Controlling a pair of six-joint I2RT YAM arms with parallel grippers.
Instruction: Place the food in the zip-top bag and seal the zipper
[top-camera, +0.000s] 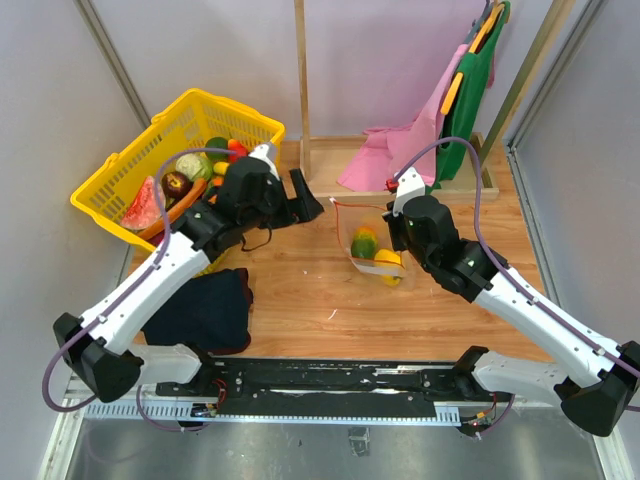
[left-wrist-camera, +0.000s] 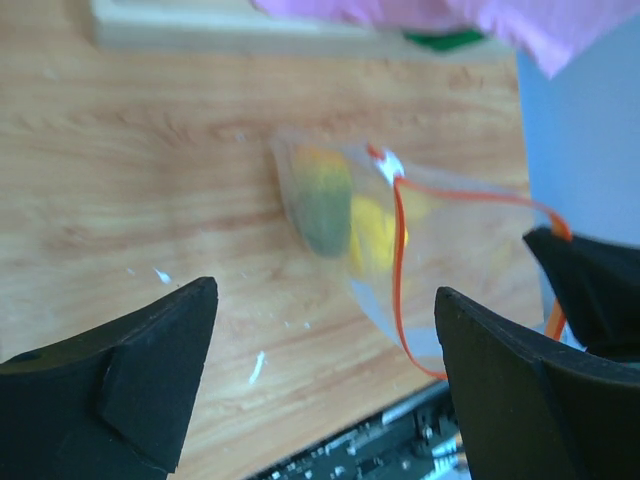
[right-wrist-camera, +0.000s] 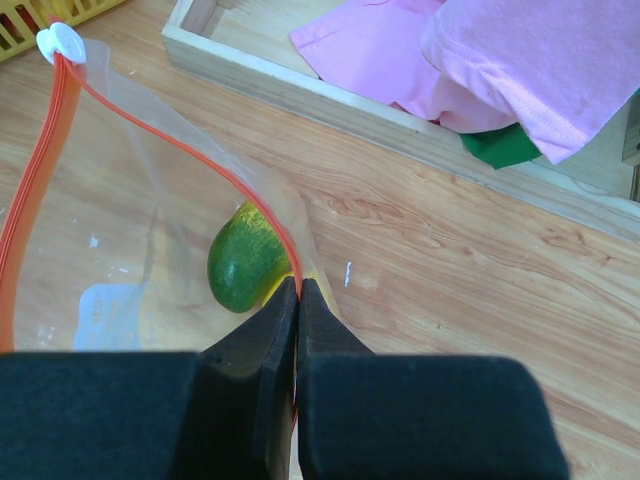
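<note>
A clear zip top bag with an orange-red zipper edge (top-camera: 337, 225) hangs with its mouth spread open, a white slider (right-wrist-camera: 62, 43) at one corner. Inside it lie a green and orange mango (right-wrist-camera: 244, 258) and a yellow food item (left-wrist-camera: 372, 234). My right gripper is shut on the bag's rim, the thin zipper edge running between its fingers. Left of the bag, my left gripper (top-camera: 305, 198) stands open and apart from it. Nothing is between its fingers, and the bag's orange edge shows beyond them.
A yellow basket (top-camera: 100, 215) of several foods stands at the back left, partly behind the left arm. Dark folded cloth (top-camera: 200, 312) lies in front of it. At the back is a wooden rack (top-camera: 330, 178) with pink and green cloths. The tabletop's front middle is clear.
</note>
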